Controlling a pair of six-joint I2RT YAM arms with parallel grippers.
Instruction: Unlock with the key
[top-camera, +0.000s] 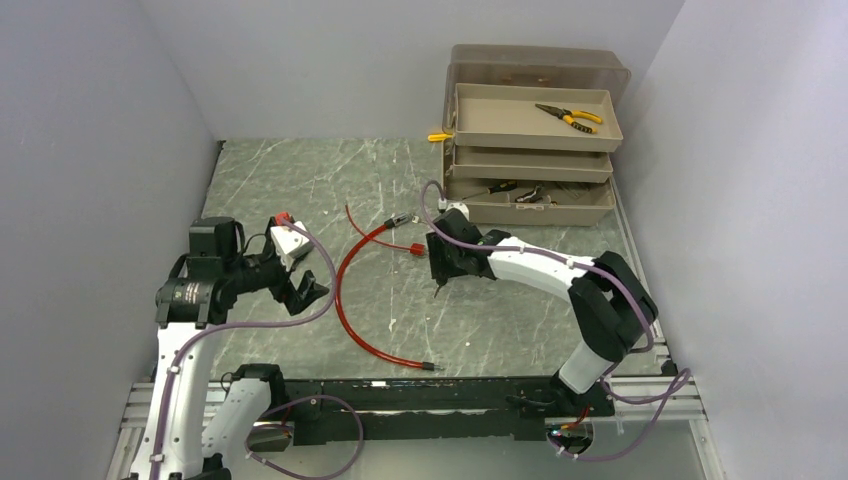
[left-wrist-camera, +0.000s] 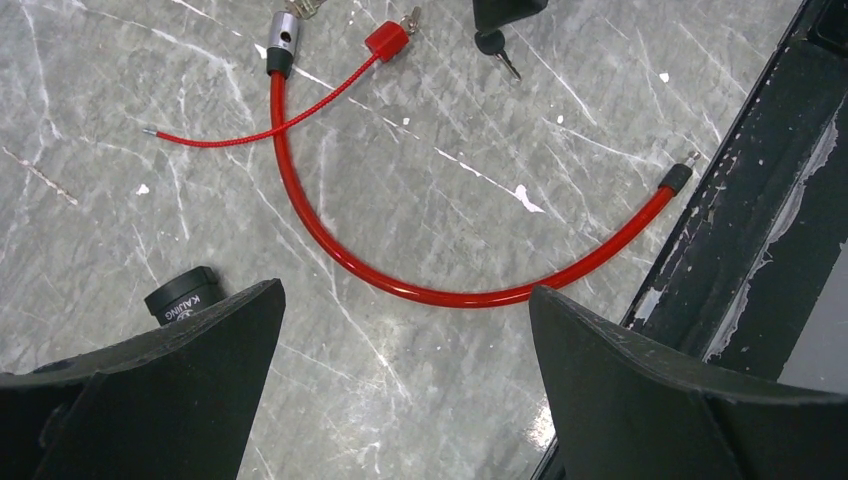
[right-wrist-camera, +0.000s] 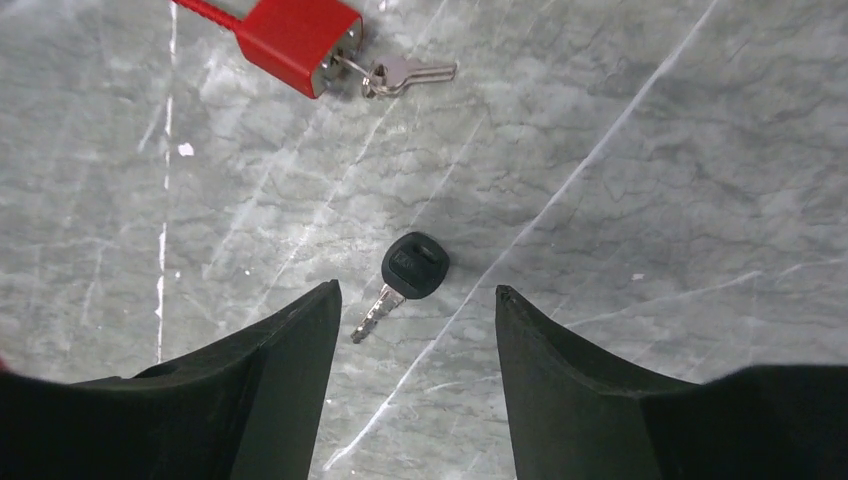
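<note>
A loose black-headed key (right-wrist-camera: 413, 264) lies flat on the marble table, between and just beyond the fingertips of my open right gripper, seen from above. Behind it is a small red padlock (right-wrist-camera: 295, 45) on a red cable, with silver keys (right-wrist-camera: 410, 74) at its lock. A thick red cable lock (left-wrist-camera: 430, 295) curves across the table, with keys (left-wrist-camera: 305, 6) at its metal end. My left gripper hangs open over the left part of the table, nothing between its fingers.
A tiered toolbox (top-camera: 530, 215) with pliers (top-camera: 568, 117) stands at the back right. A small black cylinder (left-wrist-camera: 185, 295) lies by the left gripper. The table's front has a dark rail (left-wrist-camera: 735, 230). The back left is fairly clear.
</note>
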